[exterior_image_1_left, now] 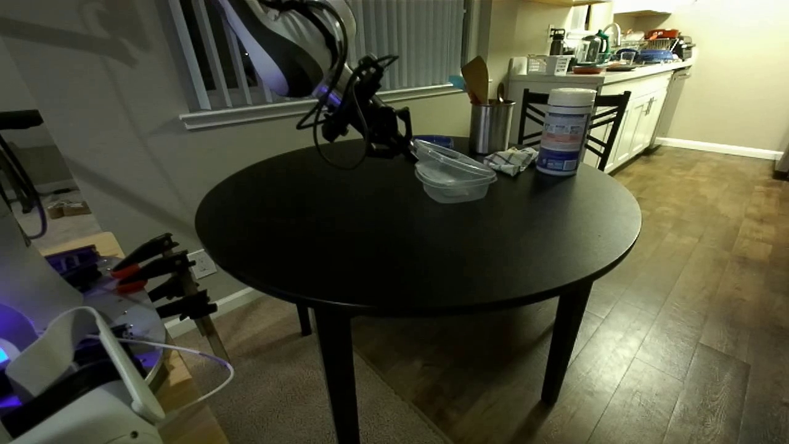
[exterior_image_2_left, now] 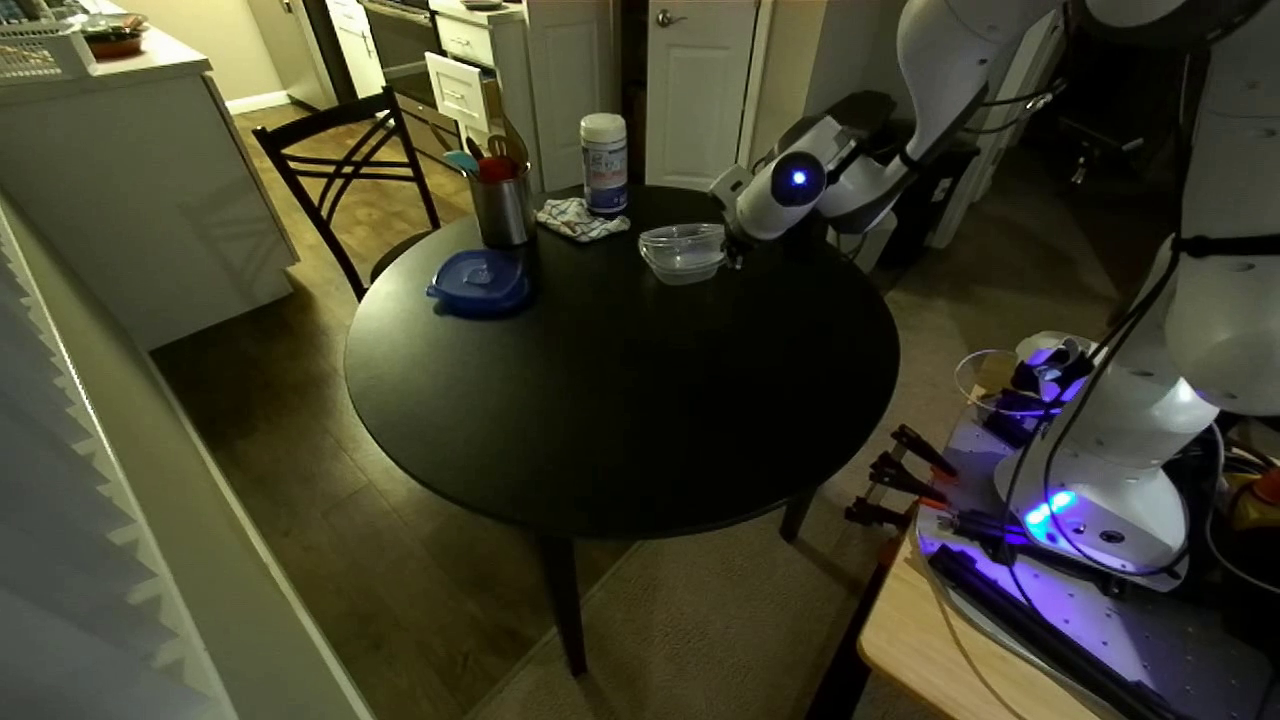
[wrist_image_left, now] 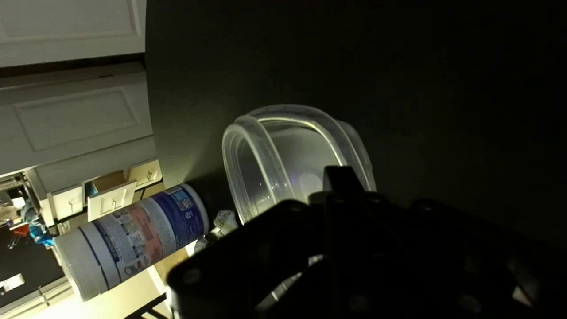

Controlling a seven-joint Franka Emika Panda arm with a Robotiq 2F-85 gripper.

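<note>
Two clear plastic pieces stand together on the black round table [exterior_image_1_left: 355, 244]. The lower one is a clear tub [exterior_image_1_left: 460, 192], and a tilted clear piece [exterior_image_1_left: 455, 159] with a broad rim rests in or over it. My gripper [exterior_image_1_left: 412, 153] reaches down to the raised edge of the tilted piece and is shut. In the wrist view, the dark fingertips [wrist_image_left: 340, 180] overlap the near side of the clear plastic. Whether the thin rim is between the fingers cannot be made out. In exterior view 2, the gripper [exterior_image_2_left: 734, 257] is at the tub's right side, largely hidden by the arm.
Close by are a folded checked cloth [exterior_image_2_left: 581, 220], a white-lidded wipes canister [exterior_image_1_left: 566, 133] and a steel utensil holder [exterior_image_1_left: 491, 127]. A blue-lidded container [exterior_image_2_left: 480, 283] sits near the table's edge. The table's wide front area is bare.
</note>
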